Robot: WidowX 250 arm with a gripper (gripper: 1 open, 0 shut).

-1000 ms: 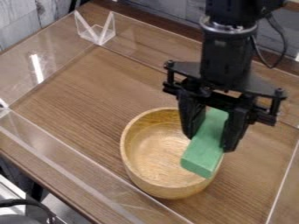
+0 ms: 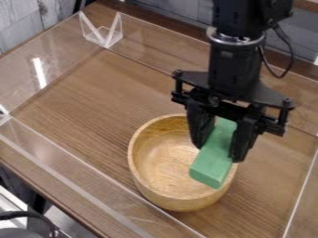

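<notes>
The black gripper (image 2: 221, 119) hangs from the top right, its fingers shut around a green block (image 2: 217, 157). The block is upright and tilted, held over the right part of a round wooden bowl (image 2: 156, 160) on the wooden table. The block hides part of the bowl's inside; whether it touches the bowl cannot be told.
A small clear wire-like holder (image 2: 99, 30) stands at the upper left of the table (image 2: 74, 112). The left and middle of the table are otherwise clear. A dark object with cable sits at the lower left edge.
The gripper, with the green block in it, has shifted very slightly. The bowl stays in place.
</notes>
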